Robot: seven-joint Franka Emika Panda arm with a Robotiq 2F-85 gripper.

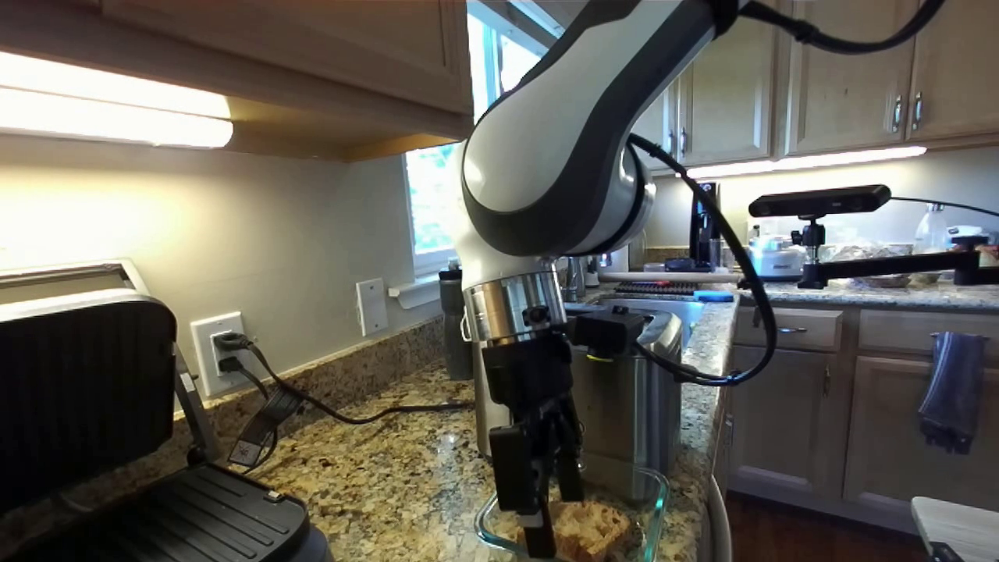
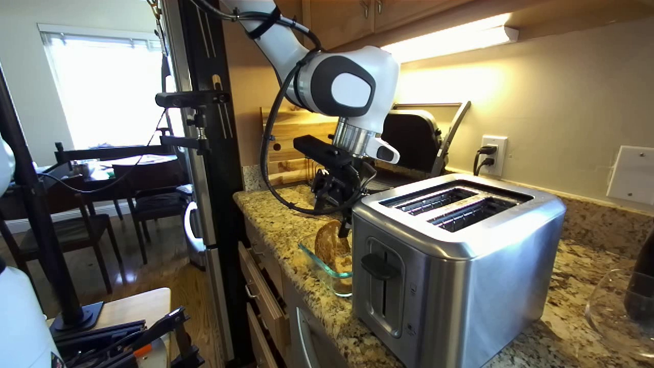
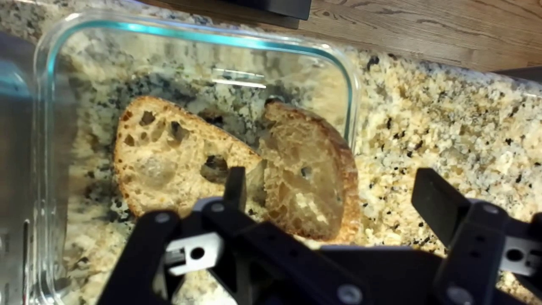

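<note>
Two slices of bread are in a clear glass dish (image 3: pixel 203 34) on the granite counter. In the wrist view, the left slice (image 3: pixel 152 175) lies fairly flat, its holes showing. The right slice (image 3: pixel 305 178) stands tilted against the dish's right side, crust outward. My gripper is open: one finger (image 3: pixel 235 185) is over the left slice near where the slices meet, the other (image 3: pixel 438 203) beyond the dish's right side. Neither slice is gripped. From exterior view 1, the gripper (image 1: pixel 554 510) points down over the dish, its near finger partly covering the bread.
A steel toaster (image 2: pixel 423 270) with empty-looking slots stands right beside the dish. An open black grill (image 1: pixel 187 515) with a raised lid sits on the other side. A power cord (image 1: pixel 375 412) runs along the wall. Bare counter (image 1: pixel 375 478) lies between grill and dish.
</note>
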